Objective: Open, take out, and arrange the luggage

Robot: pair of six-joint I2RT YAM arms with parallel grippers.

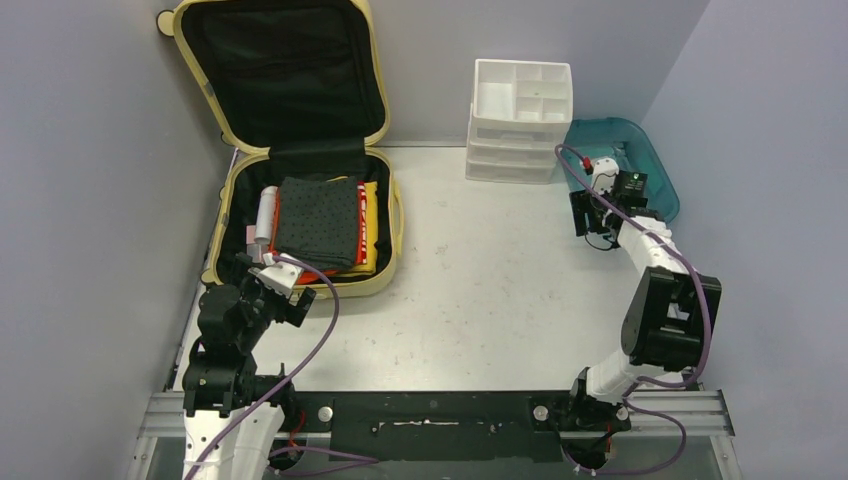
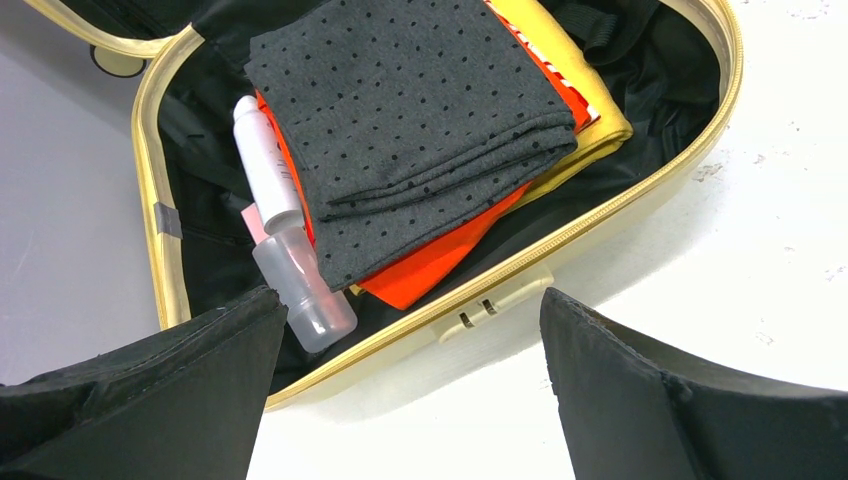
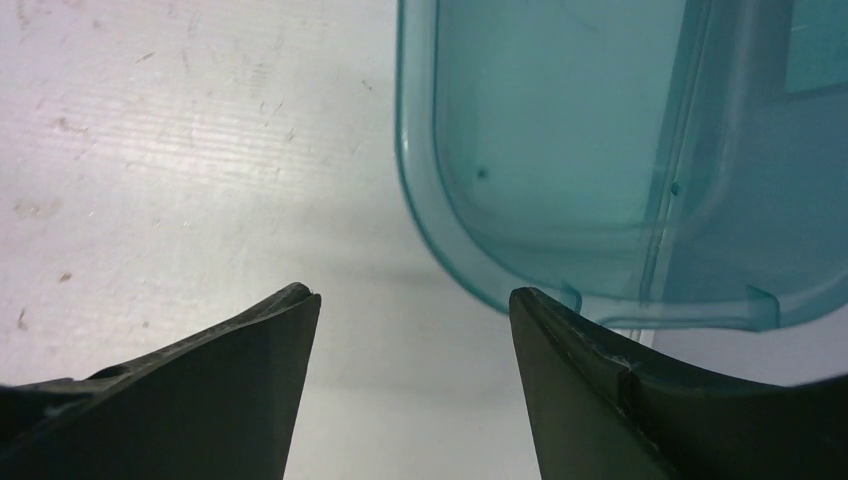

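Note:
The yellow suitcase point(image 1: 398, 220) stands with its lid point(image 1: 285, 75) raised at the left. Inside lie a folded dark dotted cloth point(image 2: 420, 120) over orange and yellow point(image 2: 590, 120) cloths, a white tube point(image 2: 268, 165) and a clear bottle point(image 2: 305, 290) along the left side. My left gripper is open above the suitcase's front edge, nothing between its fingers. At the far right, my right gripper hovers by the teal basket's point(image 3: 418, 170) rim with its fingers apart and nothing held.
A white drawer unit point(image 1: 520, 120) with compartments on top stands beside the teal basket point(image 1: 660, 185) at the back. The middle of the white table point(image 1: 470, 290) is clear. Walls close in on the left and right.

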